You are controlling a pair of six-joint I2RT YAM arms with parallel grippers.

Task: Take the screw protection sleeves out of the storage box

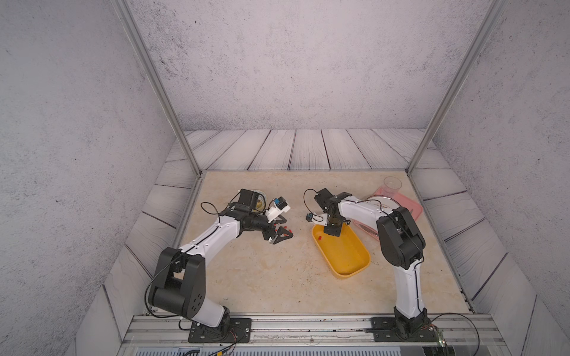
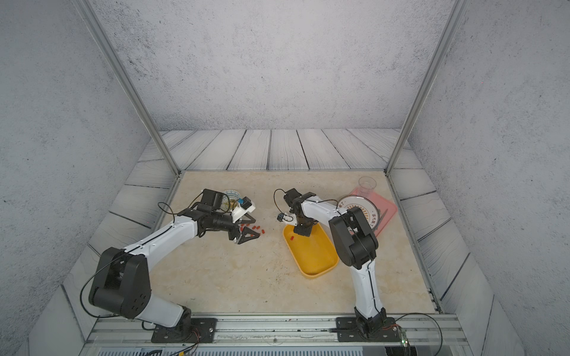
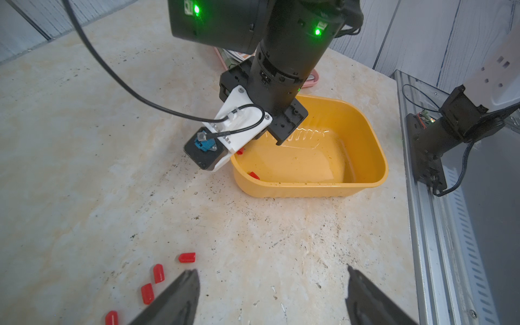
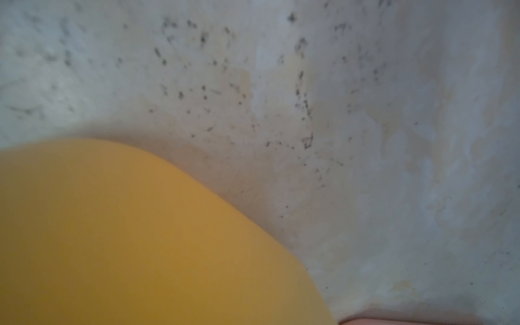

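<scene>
The yellow storage box [image 1: 347, 255] stands right of the table's middle. Inside it, two red sleeves show in the left wrist view, one sleeve [image 3: 253, 175] near the wall and another sleeve [image 3: 240, 151] partly behind the arm. My right gripper [image 1: 332, 230] is shut at the box's far end; its fingertips are hardly visible, and only box wall and table fill the right wrist view. Left of the box, my left gripper is held open with nothing between its fingers. Several loose red sleeves lie on the table by its left finger.
A pink tray [image 2: 387, 204] with a white plate [image 2: 371, 209] lies right of the box. Behind it stands a clear glass [image 2: 367, 182]. Another small plate [image 2: 232, 194] is partly hidden behind the left arm. The table's front middle is bare.
</scene>
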